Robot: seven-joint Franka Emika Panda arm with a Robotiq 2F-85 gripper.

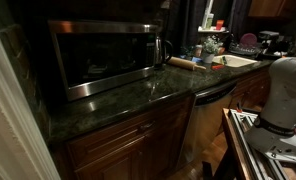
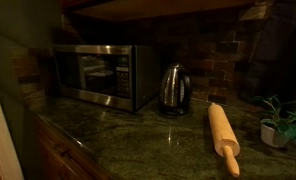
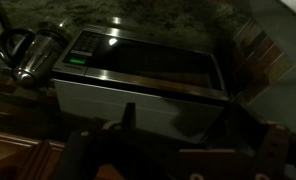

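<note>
A silver-and-black microwave [image 1: 106, 55] sits on the dark green countertop [image 1: 123, 100], its door closed. In the wrist view the microwave [image 3: 148, 62] appears turned over, with its lit green display near the left. My gripper is open, its dark fingers along the lower part of that view, and nothing shows between them. It faces the microwave; the distance is hard to judge in the dim light. In exterior view 1 only the white lower arm [image 1: 283, 105] shows at the right, with the gripper outside the picture.
A kettle [image 2: 175, 90] stands right of the microwave, and a wooden rolling pin [image 2: 224, 135] lies farther right. Beyond it is a potted plant [image 2: 280, 125]. A sink [image 1: 233, 61] is at the far end. The counter in front of the microwave is clear.
</note>
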